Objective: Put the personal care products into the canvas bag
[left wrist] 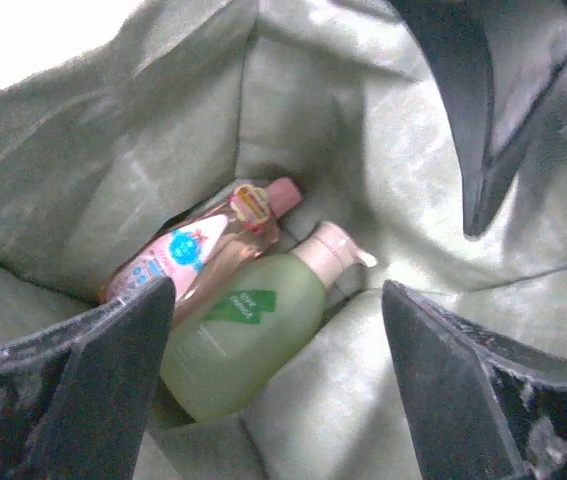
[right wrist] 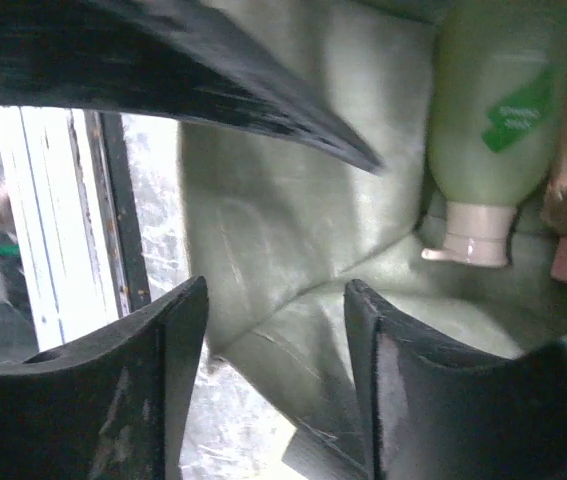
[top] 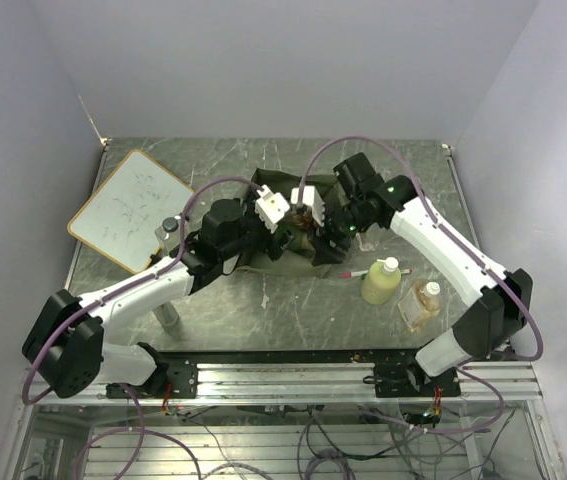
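Note:
The olive canvas bag (top: 293, 262) holds a green bottle (left wrist: 253, 335) and a pink-capped bottle (left wrist: 189, 250), lying side by side in the left wrist view. My left gripper and my right gripper are over the bag, both open with nothing between their fingers. A pale yellow bottle (top: 380, 284) and an amber bottle with white cap (top: 419, 308) stand right of the bag. Bottles (top: 167, 235) at the left are partly hidden by the left arm.
A whiteboard (top: 123, 205) lies at the back left, and a red pen (top: 355, 274) by the yellow bottle. The front middle of the table (top: 263, 325) is clear.

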